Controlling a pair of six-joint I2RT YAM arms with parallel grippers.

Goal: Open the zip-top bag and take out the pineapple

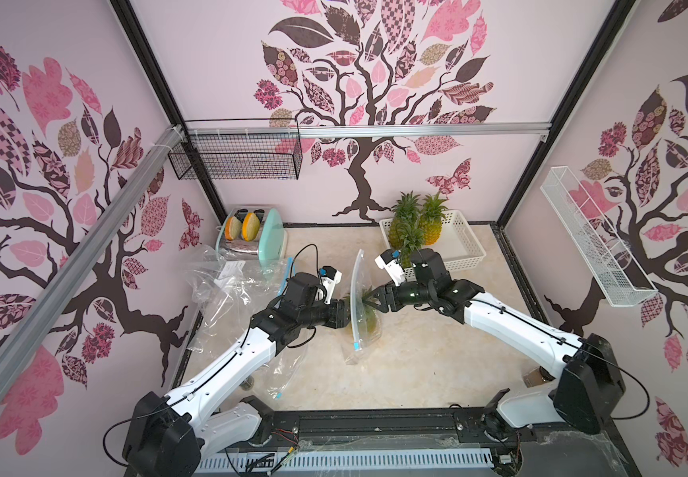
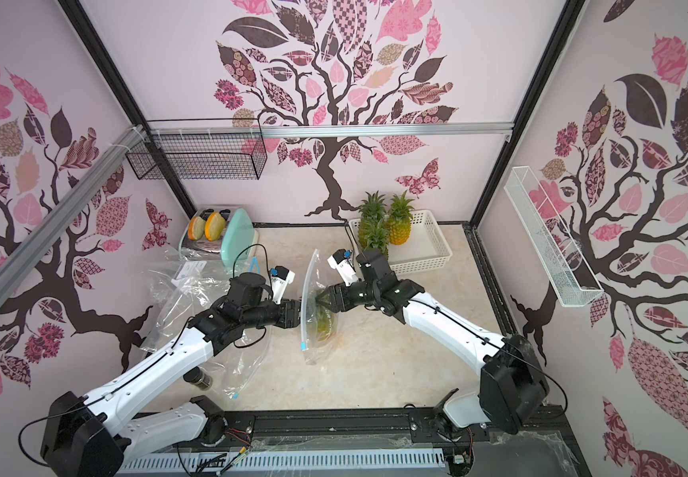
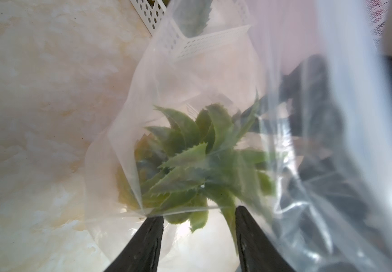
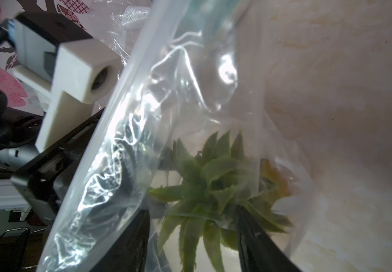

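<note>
A clear zip top bag (image 1: 365,332) stands on the table between my two grippers, its zip edge running as a straight pale strip. Inside the bag is the pineapple, whose spiky green crown (image 3: 191,167) shows through the film. On the strip's left side, my left gripper is open with its fingers apart in front of the crown. My right gripper, open as well, faces the bag from the opposite side, fingers close to the film. Whether the zip is sealed or parted cannot be told, and whether the fingers touch the film is unclear.
A white basket (image 1: 464,245) with several pineapples (image 1: 432,222) stands at the back right. At the back left is a teal rack (image 1: 270,242) with fruit pieces. Loose clear plastic (image 1: 228,306) covers the left of the table. The front right is bare.
</note>
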